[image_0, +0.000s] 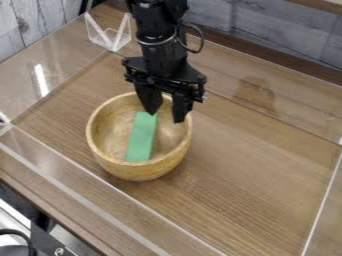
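Observation:
A tan oval bowl (175, 148) sits on the wooden table (254, 200), left of centre. A green rectangular object (140, 141) lies inside it, roughly in the middle. My black gripper (163, 98) hangs over the back of the bowl, open, its two fingers pointing down. I see nothing held between them; their exact height over the bowl is hard to tell.
The table is clear to the right. A pale, blurred item lies well behind the bowl, at the back left. A dark cable shows at the lower-left corner, and the table's back edge runs along the top right.

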